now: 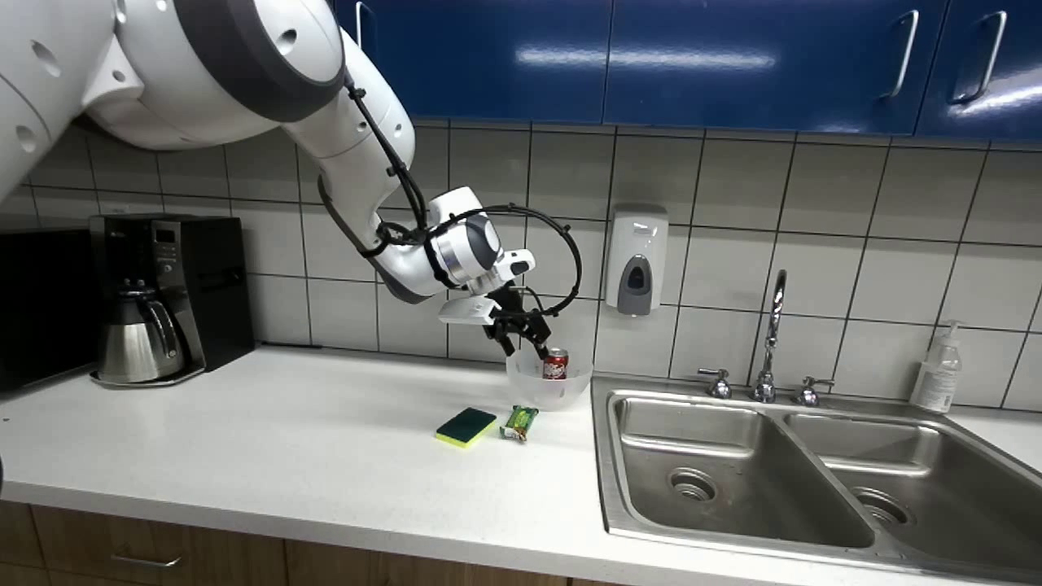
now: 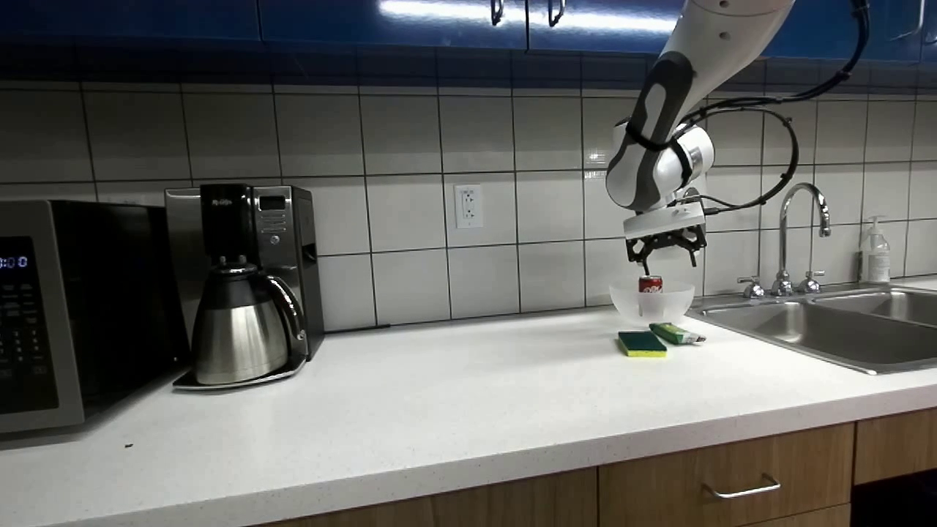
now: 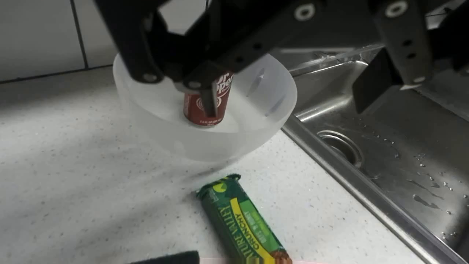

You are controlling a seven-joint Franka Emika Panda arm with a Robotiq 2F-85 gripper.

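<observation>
A red Dr Pepper can (image 1: 556, 365) stands upright in the translucent white bowl (image 3: 189, 145), beside the sink. My gripper is open above the bowl, its two fingers wide apart and nothing gripped between them. In the wrist view one finger (image 3: 210, 102) hangs in front of the can and hides part of it; whether it touches the can I cannot tell. A green Nature Valley bar (image 3: 239, 220) lies on the counter in front of the bowl. Left of the bar is a green and yellow sponge (image 2: 642, 343).
The steel double sink (image 1: 607, 469) borders the bowl on the right, with a faucet (image 1: 772, 342) behind it. A soap dispenser (image 1: 637, 259) hangs on the tiled wall. The coffee maker (image 1: 210, 293) is far left; the counter between it and the sponge is clear.
</observation>
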